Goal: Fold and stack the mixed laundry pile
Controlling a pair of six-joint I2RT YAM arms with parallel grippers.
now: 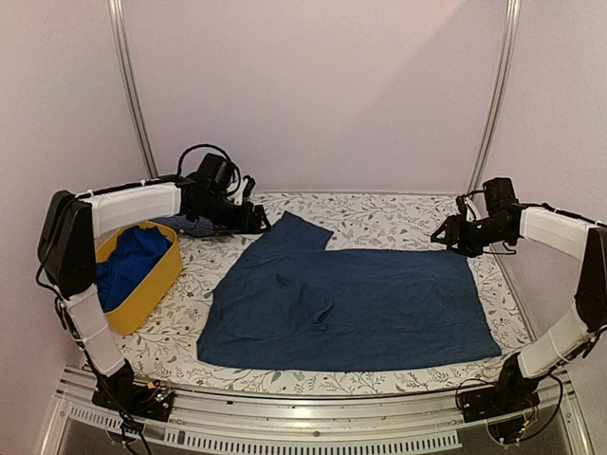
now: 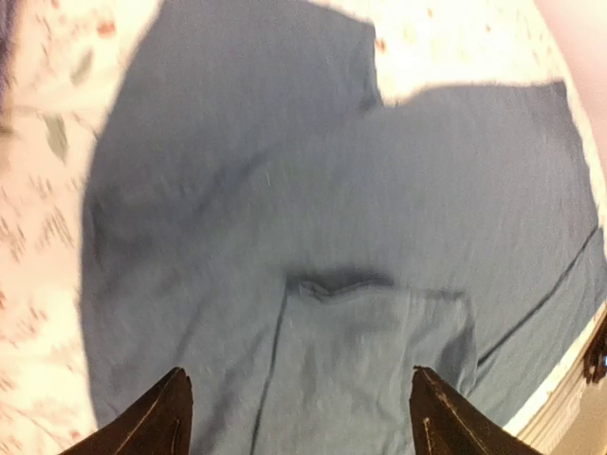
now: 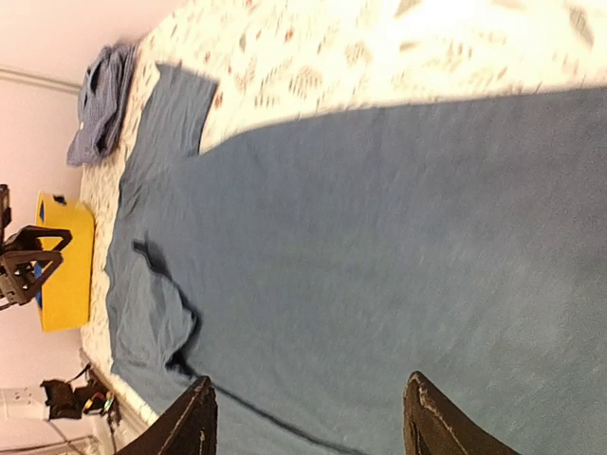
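Observation:
A dark blue-grey garment (image 1: 379, 313) lies spread over most of the table, one sleeve-like part (image 1: 294, 232) reaching toward the back and a raised fold near its middle left. My left gripper (image 1: 251, 218) is raised above its back left part; in the left wrist view its open fingers (image 2: 152, 427) frame the cloth with nothing between them. My right gripper (image 1: 450, 237) hangs over the back right edge, also open and empty; its fingers (image 3: 436, 427) show above the cloth in the right wrist view.
A yellow bin (image 1: 152, 289) with blue cloth (image 1: 123, 261) inside stands at the left. A checked folded shirt (image 3: 100, 109) lies behind it, mostly hidden by my left arm in the top view. Patterned table surface (image 1: 379, 213) is bare along the back.

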